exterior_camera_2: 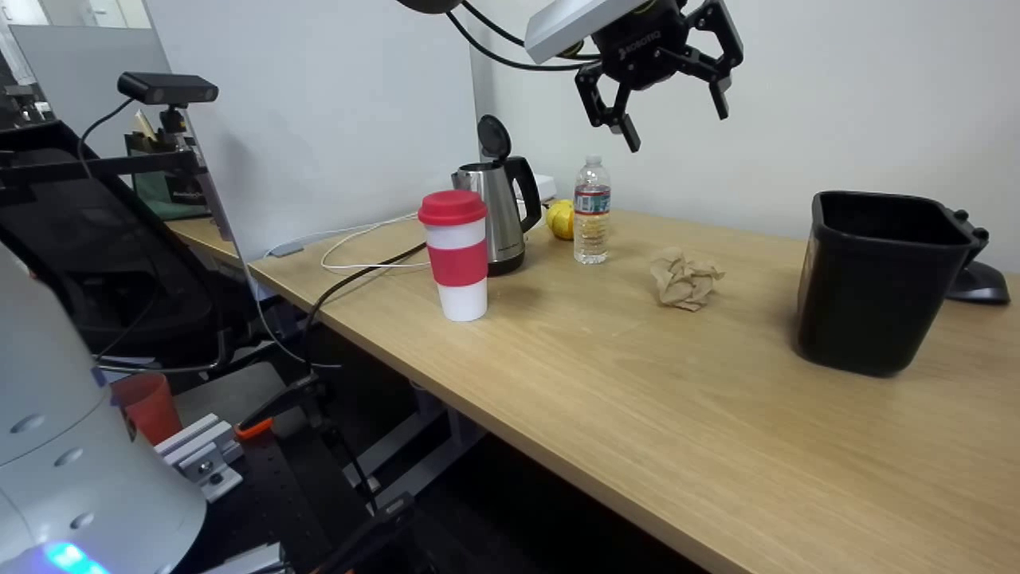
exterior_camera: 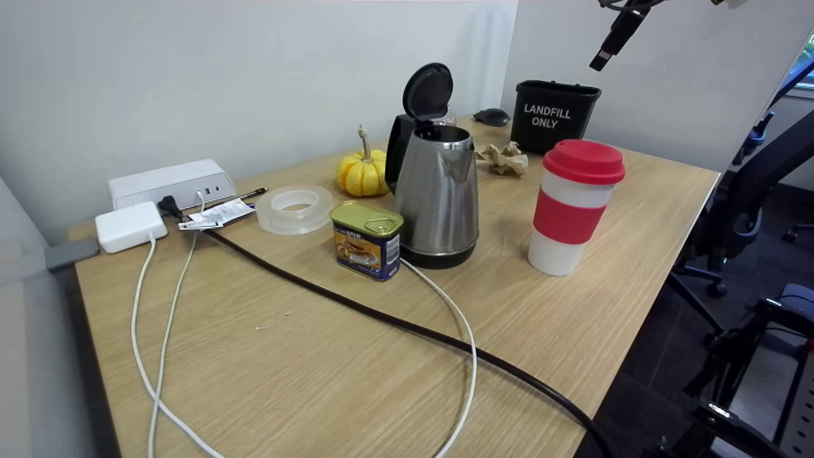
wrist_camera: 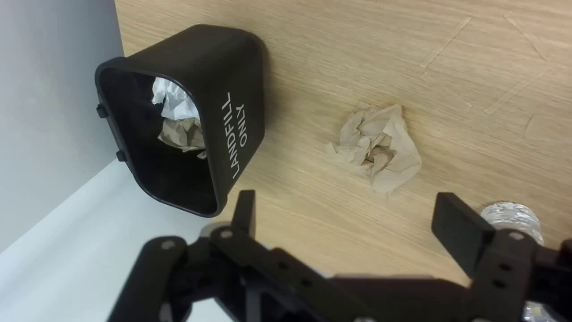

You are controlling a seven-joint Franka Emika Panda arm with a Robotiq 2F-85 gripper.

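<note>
High over the table my gripper (exterior_camera_2: 676, 124) stands open, its fingers wide apart and nothing between them. In the wrist view its fingertips (wrist_camera: 244, 212) frame the lower part of the picture. A crumpled brown paper (wrist_camera: 375, 147) lies on the bare wood beyond the fingers; exterior view 2 has the same paper (exterior_camera_2: 684, 279) at mid-table. To its side stands a black bin (wrist_camera: 244, 80) marked "LANDFILL ONLY", upright in exterior view 2. Inside the bin are white crumpled paper (wrist_camera: 179, 102) and brown crumpled paper (wrist_camera: 185, 134).
A clear water bottle (exterior_camera_2: 592, 225), a steel kettle (exterior_camera: 441, 194) with raised lid, a red-and-white cup (exterior_camera: 568, 221), a yellow pumpkin (exterior_camera: 362, 174) and a Spam can (exterior_camera: 367, 248) share the table. Cables cross one end. Table front (exterior_camera_2: 612, 402) is clear.
</note>
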